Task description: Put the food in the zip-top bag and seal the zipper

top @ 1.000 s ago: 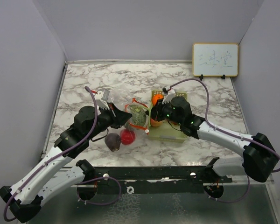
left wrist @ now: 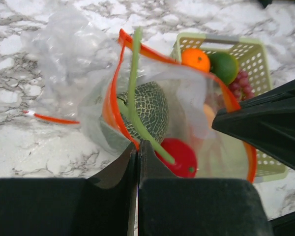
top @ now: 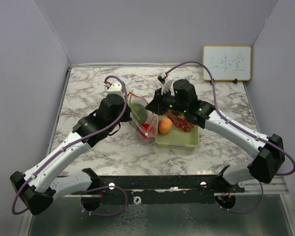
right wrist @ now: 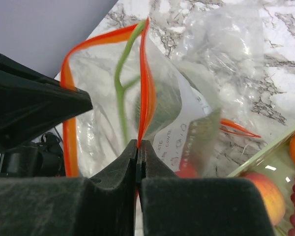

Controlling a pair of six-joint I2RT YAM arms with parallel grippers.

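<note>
A clear zip bag (left wrist: 182, 98) with orange zipper edges and a green strip stands between the grippers, holding a netted melon (left wrist: 148, 110) and a red fruit (left wrist: 179, 155). My left gripper is shut on the bag's orange edge on one side. My right gripper is shut on the opposite orange edge, lifting the bag's mouth up.
A green basket (top: 177, 142) behind the bag on the right holds a peach (top: 164, 125), grapes (top: 183, 123) and other fruit. Loose clear plastic lies on the marble table behind the bag. A whiteboard (top: 226, 61) stands at the back right.
Both grippers have moved toward the back and leftward, the right one also up. The bag's mouth is raised, and the melon is less exposed from above.
</note>
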